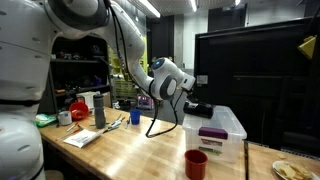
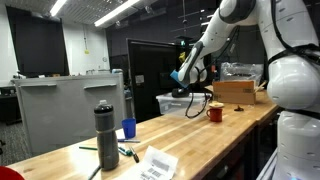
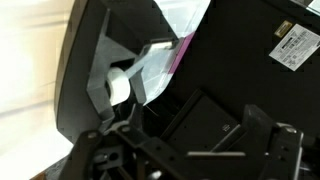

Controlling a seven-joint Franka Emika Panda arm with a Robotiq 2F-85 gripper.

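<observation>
My gripper hangs over the clear plastic bin, whose end has a purple latch. In the wrist view, the two dark sides of the gripper stand well apart, and no held object shows between them. That view also has a white rounded object near the bin's corner; I cannot tell what it is. A red mug stands on the wooden table in front of the bin.
Farther along the table are a blue cup, a grey bottle, a red bowl and white paper. A plate of food sits at the right. The table's middle is clear.
</observation>
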